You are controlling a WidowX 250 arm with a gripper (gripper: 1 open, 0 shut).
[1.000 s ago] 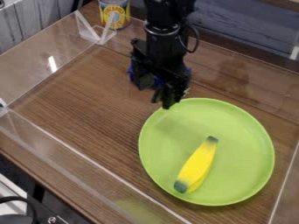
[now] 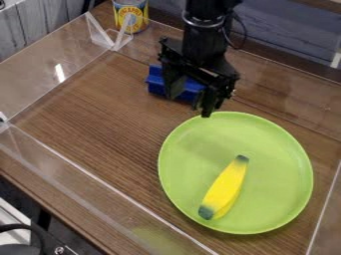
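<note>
My black gripper (image 2: 186, 90) hangs over the upper middle of the wooden table, open, in front of a blue object (image 2: 170, 85) that it partly hides. Below and to the right lies a large green plate (image 2: 236, 139) with a yellow banana-like object (image 2: 224, 188) on its lower middle.
A yellow and blue can (image 2: 130, 18) stands at the back left, beside a clear plastic piece (image 2: 106, 33). Clear panels edge the table. The table left of the plate (image 2: 100, 129) is bare.
My gripper has shifted and turned slightly, uncovering more of the blue object. The plate and banana-like object have stayed in place.
</note>
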